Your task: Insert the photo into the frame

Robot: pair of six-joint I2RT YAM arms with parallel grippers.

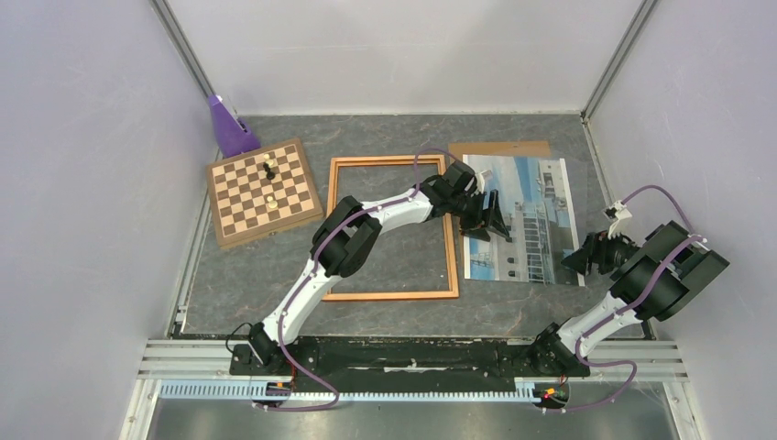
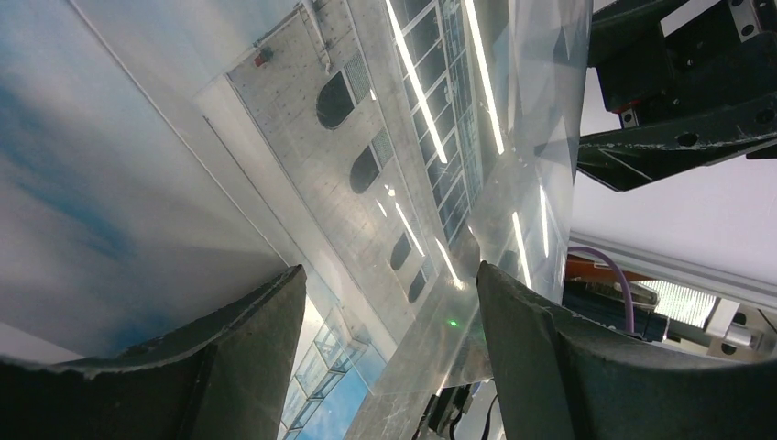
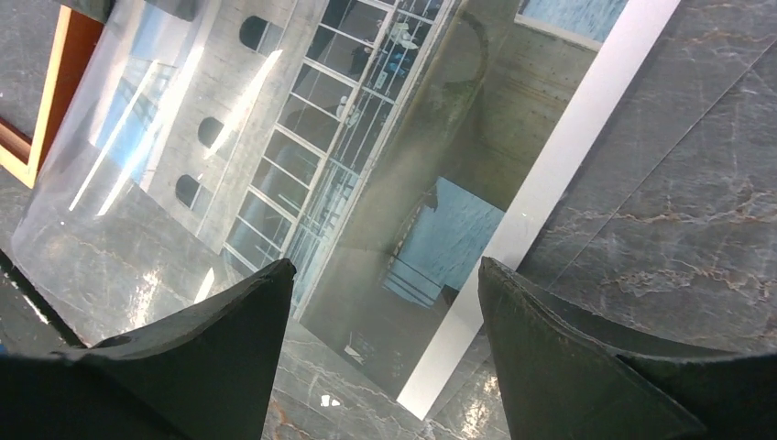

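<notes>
The photo [image 1: 533, 229] lies right of the empty wooden frame [image 1: 394, 294], under a clear sheet [image 2: 541, 220] that is partly lifted in the left wrist view. A brown board [image 1: 499, 148] shows beneath at the back. My left gripper [image 1: 486, 223] is over the photo's left part, fingers apart at the sheet; whether they touch it is unclear. My right gripper [image 1: 582, 257] is at the photo's right edge, fingers apart around the white margin [image 3: 531, 206] in its wrist view.
A chessboard [image 1: 261, 192] with several pieces and a purple object [image 1: 231, 128] sit at the left. Walls bound the floor; the right arm is close to the right wall.
</notes>
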